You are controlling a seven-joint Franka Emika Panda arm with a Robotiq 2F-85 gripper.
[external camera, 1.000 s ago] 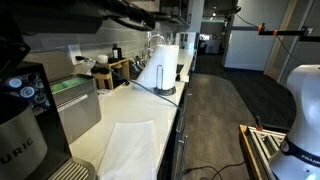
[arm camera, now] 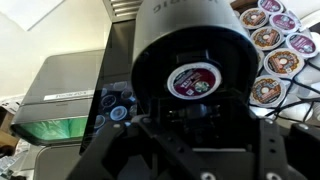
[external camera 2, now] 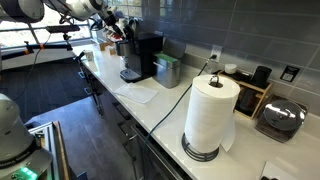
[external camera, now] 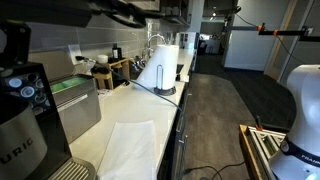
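Note:
A Keurig coffee maker [external camera: 18, 145] stands at the left edge of exterior view 1. The wrist view looks down on its grey, rounded head [arm camera: 192, 22]. A coffee pod [arm camera: 195, 80] with a dark red printed lid shows inside the dark round opening below that head. My gripper is right at the pod's near side, its dark fingers merging with the black machine parts. The fingers do not have hold of the pod. In exterior view 2 the arm [external camera 2: 75, 20] reaches over the coffee maker at the far end of the counter.
Several loose pods [arm camera: 285, 63] lie to the right of the machine, close to black cables. On the other side stands a metal bin with green contents [arm camera: 70, 80]. A white towel [external camera: 131, 148] and a paper towel roll [external camera 2: 211, 112] are on the counter.
My gripper just closed its fingers at the coffee pod in the Keurig coffee maker but didn't get hold of it.

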